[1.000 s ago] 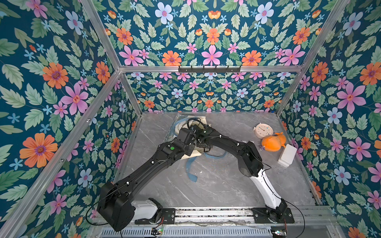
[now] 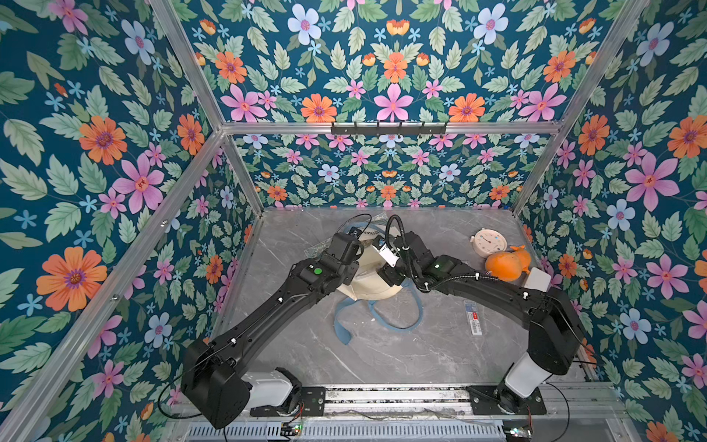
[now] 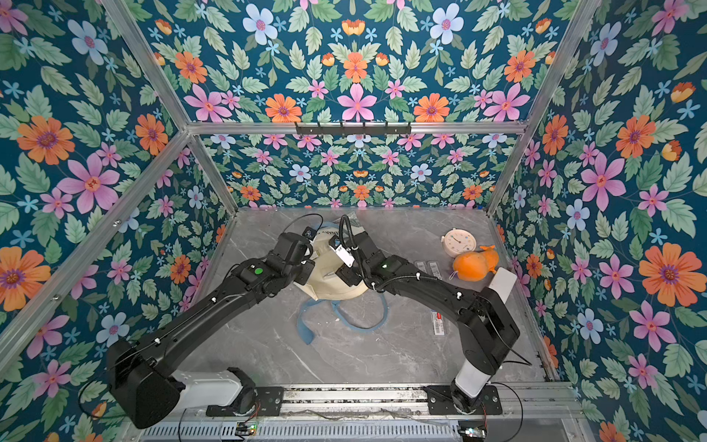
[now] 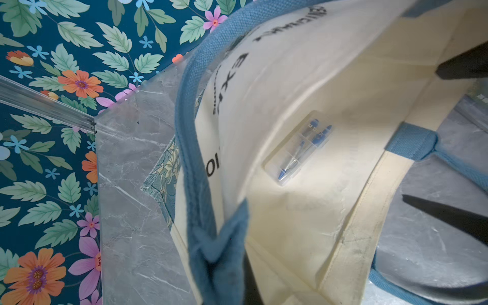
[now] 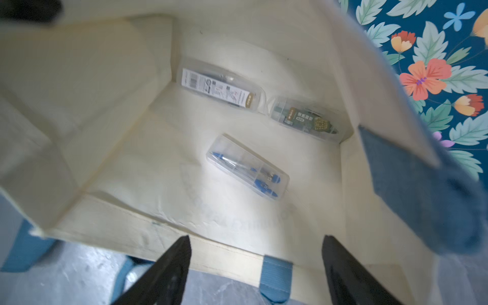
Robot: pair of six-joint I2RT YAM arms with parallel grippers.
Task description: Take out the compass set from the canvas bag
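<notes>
The cream canvas bag lies in the middle of the table, its mouth held apart. Inside, the compass set, a clear case with blue-tipped compasses, rests on the inner cloth. Two more clear cases, one with a white label and one with a dark label, lie deeper in the bag. My left gripper is shut on the bag's blue-trimmed edge, bunching it; one finger is hidden by cloth. My right gripper stands wide open at the mouth, apart from the compass set, with nothing held.
Blue straps trail over the table in front of the bag. A flat package lies to the right. Farther right are a round clock, an orange toy and a white box. The front left tabletop is clear.
My right arm has swung outward to the right. The bag's interior now shows much more in the top left view.
</notes>
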